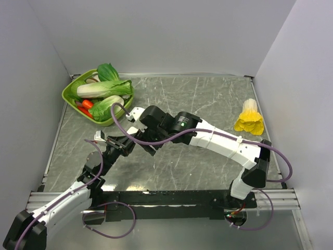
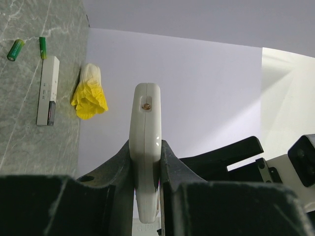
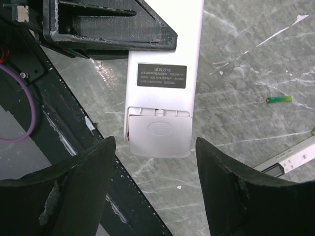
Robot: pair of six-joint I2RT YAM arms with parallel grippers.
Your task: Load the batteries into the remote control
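The white remote [image 2: 145,113] stands on edge in the left wrist view, with my left gripper shut on it. In the right wrist view its back faces up, a dark label [image 3: 162,75] above the battery bay. A white battery cover [image 3: 160,136] lies over the bay, not flush: the slots at its upper edge are exposed and a gap shows along its left side. My right gripper is open around the cover, a small space on either side. The cover hides the bay's inside. Two green batteries [image 2: 15,49] [image 2: 43,47] lie on the table.
A white bar-shaped object [image 2: 47,91] with a dark end lies near the batteries. The green vegetable basket [image 1: 66,99] stands back left, and a yellow-and-white cabbage [image 1: 250,117] is at the right. Open grey tabletop [image 1: 203,156] surrounds the arms.
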